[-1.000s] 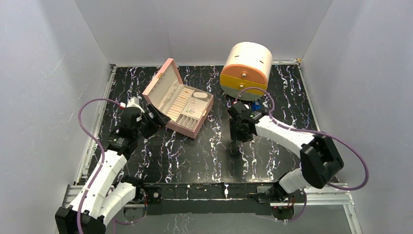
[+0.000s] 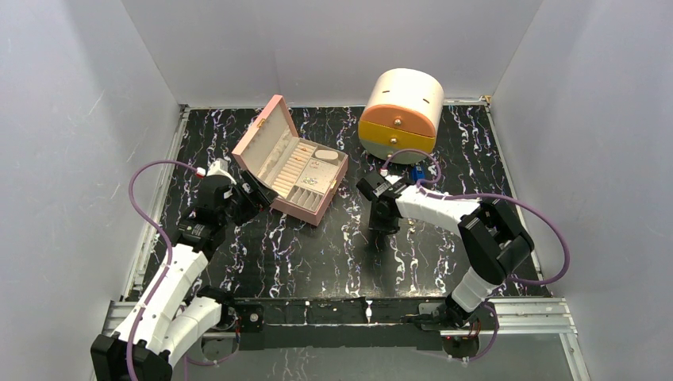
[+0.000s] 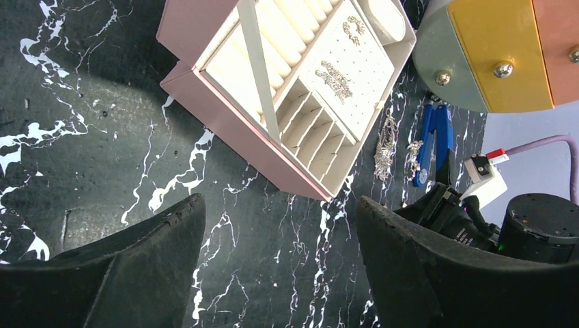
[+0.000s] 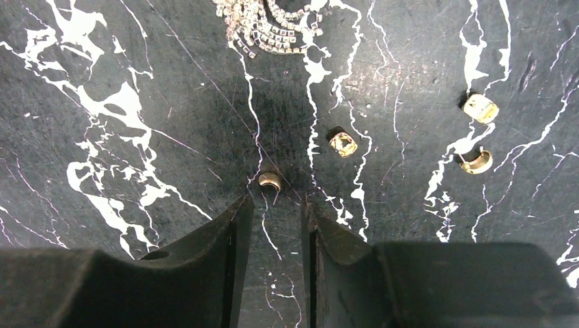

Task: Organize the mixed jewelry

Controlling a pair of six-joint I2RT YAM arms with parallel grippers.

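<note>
An open pink jewelry box (image 2: 310, 205) sits left of centre, with ring rolls, compartments and an earring board (image 3: 362, 82) holding small pieces. My right gripper points at the marble table, its fingers part open with a narrow empty gap, just below a small gold ring (image 4: 270, 180). More gold pieces (image 4: 343, 143) lie to the right, and a rhinestone chain (image 4: 270, 27) lies above. My left gripper (image 2: 258, 190) hangs open at the box's left front corner, nothing between its fingers.
A rounded cabinet (image 2: 401, 95) with coloured drawers stands at the back right. A blue object (image 3: 442, 133) lies before it, beside silvery jewelry (image 3: 384, 154). The front middle of the table is clear.
My right arm has moved leftward and slightly toward the front, over the loose pieces. The left arm and the box have not moved.
</note>
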